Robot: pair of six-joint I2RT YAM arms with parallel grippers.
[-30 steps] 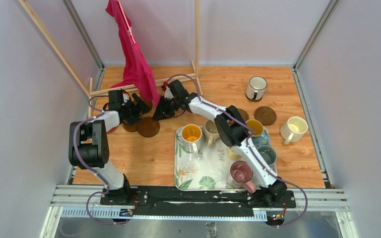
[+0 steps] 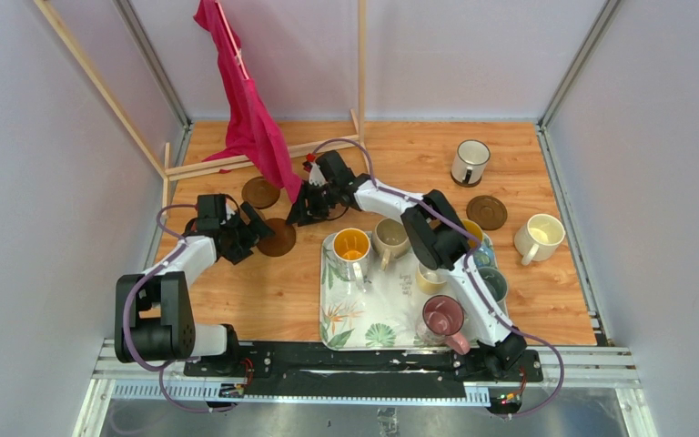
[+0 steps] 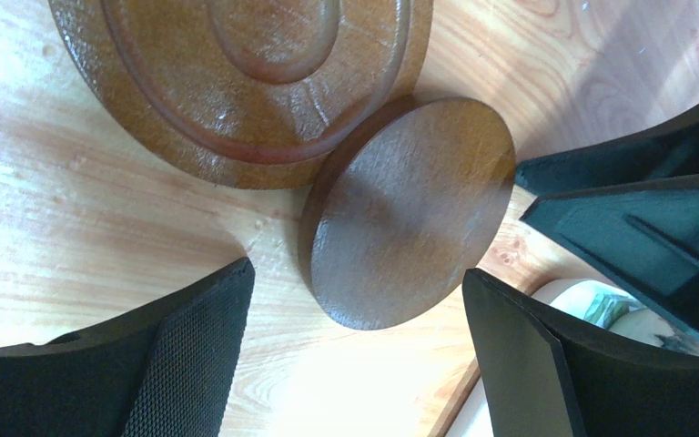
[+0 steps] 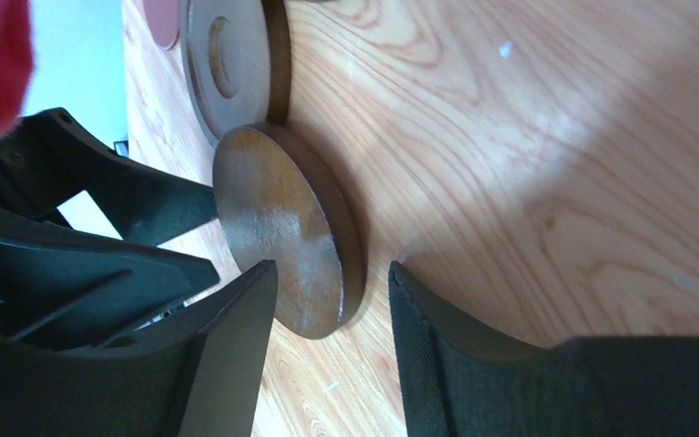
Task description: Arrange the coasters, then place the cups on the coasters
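Brown wooden coasters lie at the left of the table, among them a front coaster (image 2: pixel 276 238) and a rear coaster (image 2: pixel 260 189). In the left wrist view a plain coaster (image 3: pixel 410 214) touches a ringed coaster (image 3: pixel 237 100); my left gripper is open beside the plain one, nothing held. My right gripper is part open at the coaster's edge, nothing clearly held. Cups include an orange-lined cup (image 2: pixel 352 246), a white mug (image 2: pixel 470 164) and a cream mug (image 2: pixel 539 237); neither gripper holds one.
A floral tray (image 2: pixel 373 328) with several cups fills the front middle. A pink cloth (image 2: pixel 255 127) hangs on a wooden frame at the back left, close above my right gripper. Bare wood shows at the front left.
My left gripper has moved toward the front and slightly left over the last second. My right gripper has shifted slightly toward the front and right.
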